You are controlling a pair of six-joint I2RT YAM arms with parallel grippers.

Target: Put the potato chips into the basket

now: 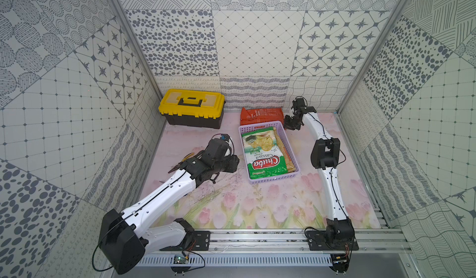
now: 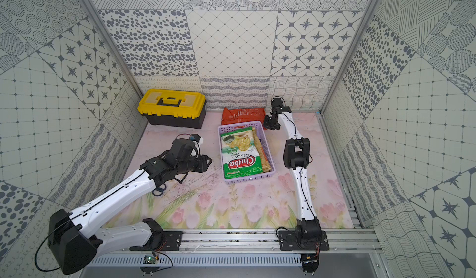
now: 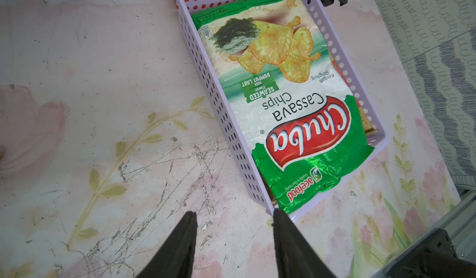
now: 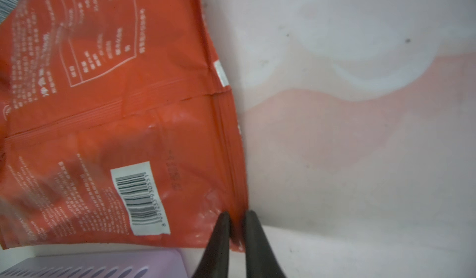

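A lavender basket [image 1: 295,161] holds a green-and-white Chuba cassava chips bag [image 3: 302,109] lying on another packet. Behind the basket a red bag [image 4: 109,159] lies on the table. My right gripper is at that bag's right end, its blurred fingertips close together over the sealed edge; whether they grip it I cannot tell. My left gripper stands open left of the basket, low in its wrist view, nothing between its fingers.
A yellow-lidded toolbox [image 1: 191,107] stands at the back left. The table [image 1: 262,208] is clear in front of the basket. Patterned walls enclose the back and sides.
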